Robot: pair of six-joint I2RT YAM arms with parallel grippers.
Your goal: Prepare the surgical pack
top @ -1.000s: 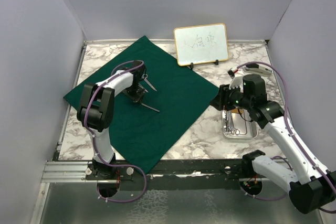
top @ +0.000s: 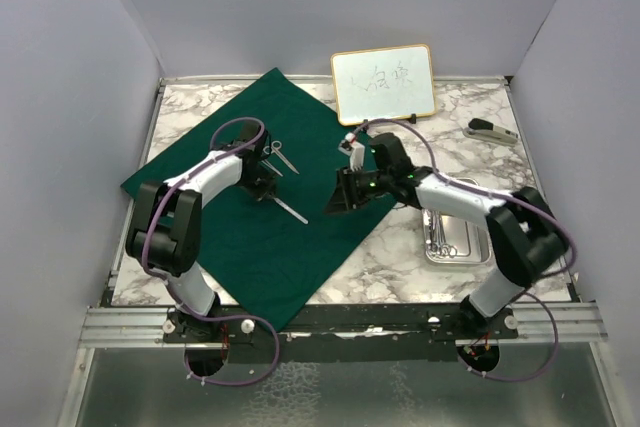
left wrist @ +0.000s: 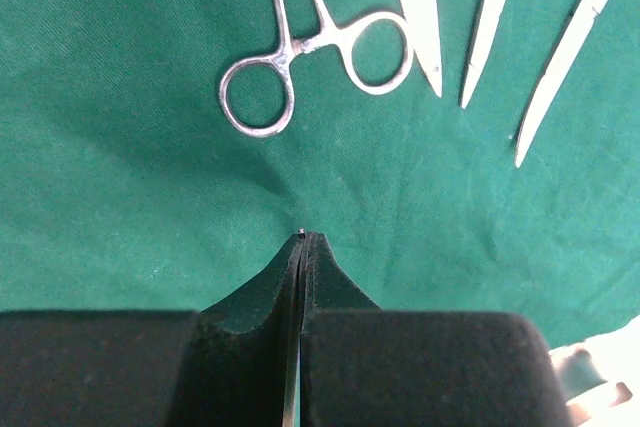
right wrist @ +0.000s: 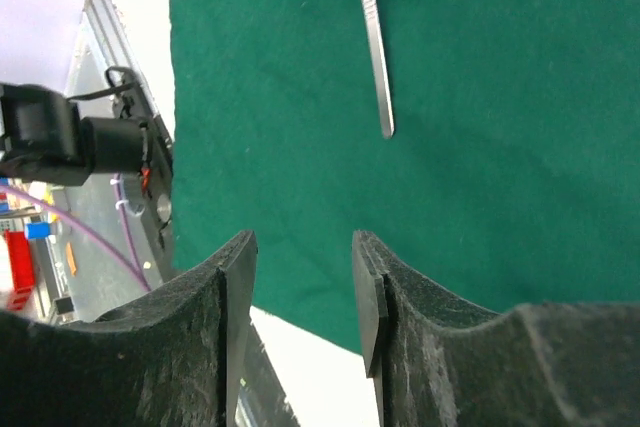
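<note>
A green cloth (top: 310, 257) lies turned diagonally on the marble table. My left gripper is shut above it, nothing visible between its fingers, beside a hemostat (left wrist: 257, 127) and several slim steel instruments (left wrist: 550, 82). A straight strip-like tool (right wrist: 375, 47) lies on the cloth, near the left gripper in the top view (top: 290, 211). My right gripper is open over the cloth, right of that tool in the top view, with nothing between its fingers.
A metal tray (top: 460, 259) with instruments sits at the right, partly under the right arm. A whiteboard (top: 383, 82) stands at the back, a stapler (top: 490, 133) at the back right. The cloth's near part is clear.
My right arm has swept left from beside the tray to over the cloth. My left arm has shifted slightly toward the front left.
</note>
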